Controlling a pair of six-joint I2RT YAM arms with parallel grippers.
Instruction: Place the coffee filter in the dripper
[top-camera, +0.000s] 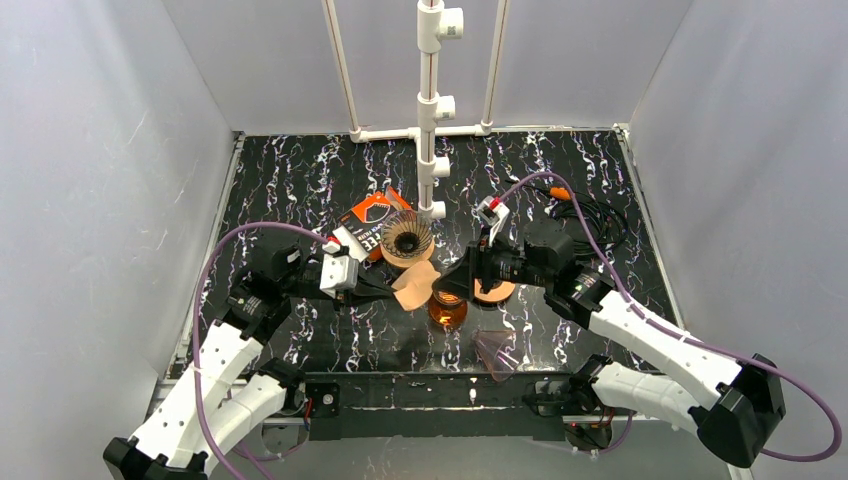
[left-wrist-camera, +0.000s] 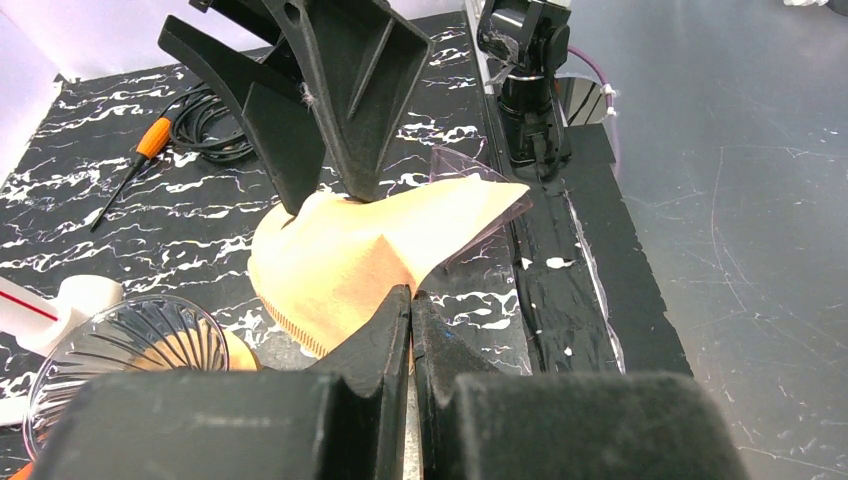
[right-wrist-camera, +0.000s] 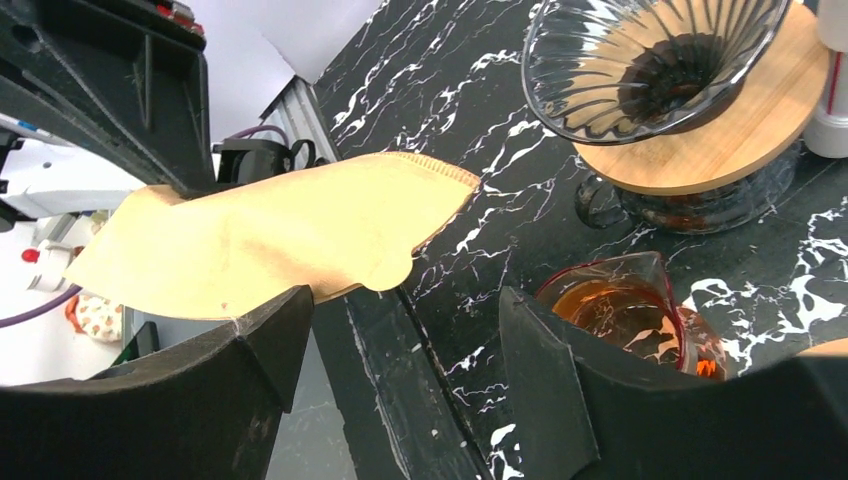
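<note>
The tan paper coffee filter (top-camera: 415, 285) hangs between my two grippers above the table. My left gripper is shut on one corner of the filter (left-wrist-camera: 345, 265). Across from it, my right gripper has its fingers apart; bare table shows through the gap. The filter (right-wrist-camera: 290, 235) meets the tip of its left finger in the right wrist view, and whether that finger is inside the paper is hidden. The ribbed glass dripper (right-wrist-camera: 560, 95), empty, stands on a wooden collar (right-wrist-camera: 690, 165) over a glass server.
A glass beaker of amber liquid (top-camera: 447, 312) stands below the right gripper. An orange box (top-camera: 360, 215) lies behind the dripper. A clear plastic funnel (top-camera: 495, 350) is near the front edge, and a coiled black cable (top-camera: 605, 220) lies at back right.
</note>
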